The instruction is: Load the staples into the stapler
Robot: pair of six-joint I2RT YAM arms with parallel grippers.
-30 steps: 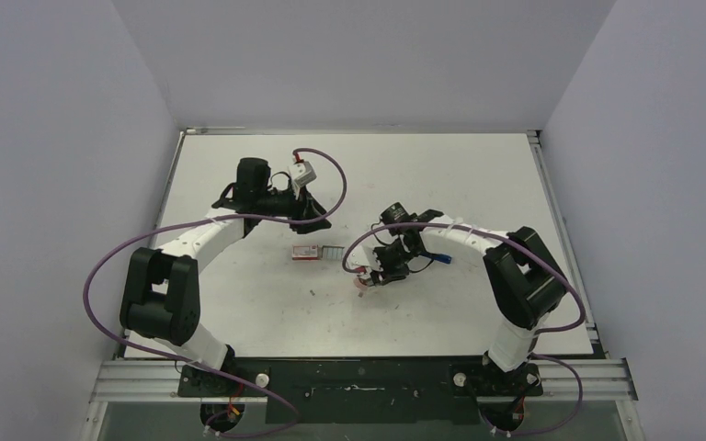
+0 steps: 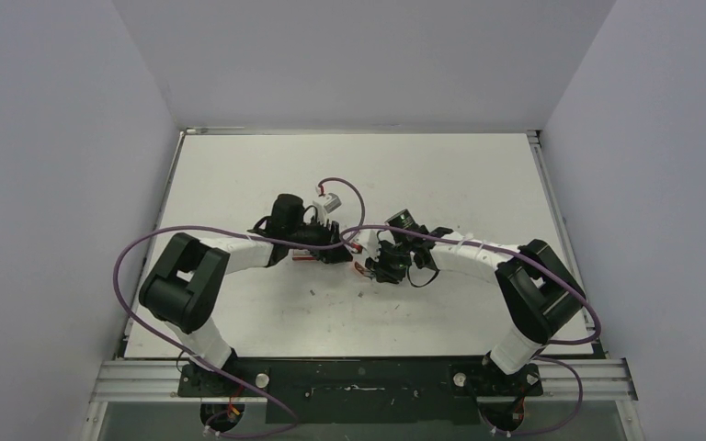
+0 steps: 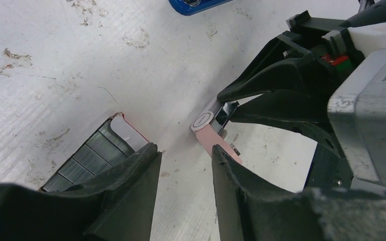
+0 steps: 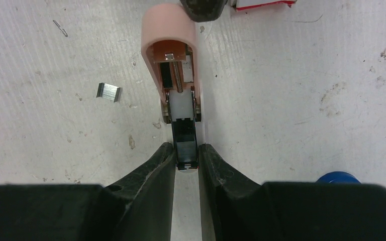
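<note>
The small pink stapler (image 4: 169, 25) lies opened out on the table, its black and grey magazine exposed in the right wrist view. My right gripper is shut around the magazine's end, one finger on each side. My left gripper stands open with nothing between its fingers, just beside the pink part in the left wrist view. Rows of grey staples (image 3: 91, 155) sit in an open box at its left, partly hidden by a finger. A short loose staple strip (image 4: 108, 92) lies apart on the table.
A blue object (image 3: 193, 6) shows at the top edge of the left wrist view. One single staple (image 4: 60, 28) and bits of debris lie on the white table. The back of the table (image 2: 358, 156) is clear.
My left gripper has come forward and right, down over the staple box toward the stapler. My right gripper has shifted slightly at the stapler.
</note>
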